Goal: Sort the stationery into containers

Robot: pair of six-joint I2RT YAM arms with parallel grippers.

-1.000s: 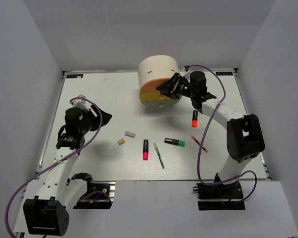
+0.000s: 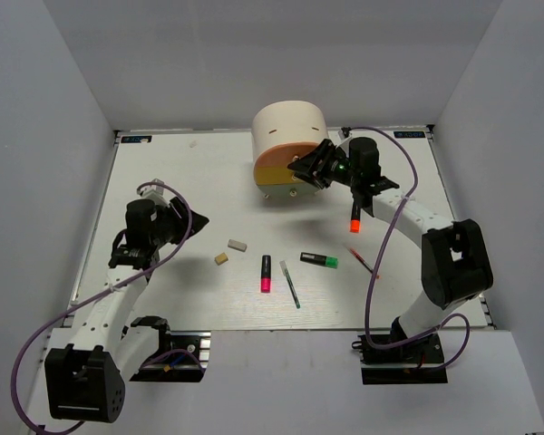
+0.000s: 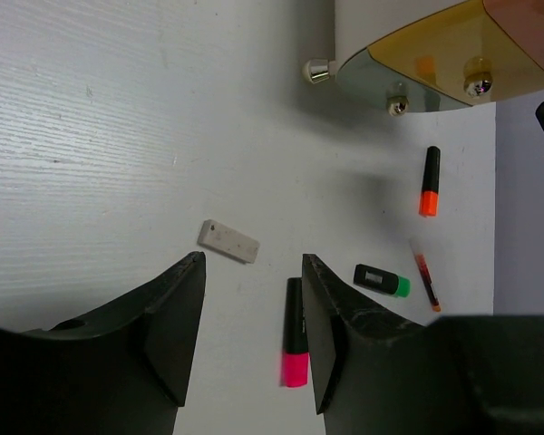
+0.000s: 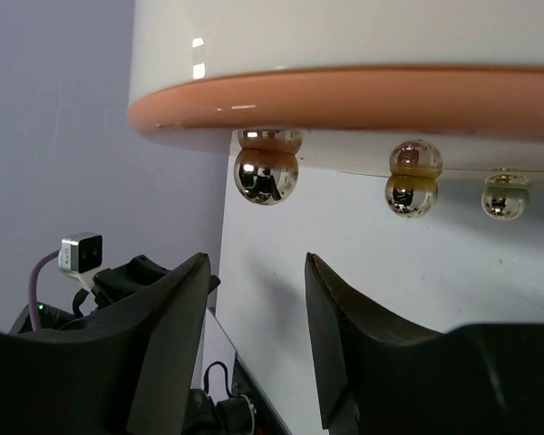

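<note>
Several pieces of stationery lie loose on the white table: a grey eraser (image 2: 237,245), a tan block (image 2: 221,258), and black markers with pink (image 2: 266,275), green (image 2: 319,260) and orange (image 2: 355,217) ends. A teal pen (image 2: 291,285) and a red pen (image 2: 364,262) are among them. A cream rounded cabinet (image 2: 286,122) has orange, yellow and grey-green fronts with round metal knobs. My right gripper, open and empty, is close in front of the cabinet's knobs (image 4: 266,177). Over the table's left side, my left gripper stands open with nothing held.
The left half of the tabletop (image 2: 208,172) is largely bare. Grey walls (image 2: 50,163) bound the sides and back. The right arm (image 2: 417,217) reaches above the orange-ended marker and partly covers the cabinet's right side in the top view.
My left gripper has shifted a little to the right and toward the front. The right arm's elbow has moved slightly right, its gripper staying by the cabinet. The stationery lies unmoved.
</note>
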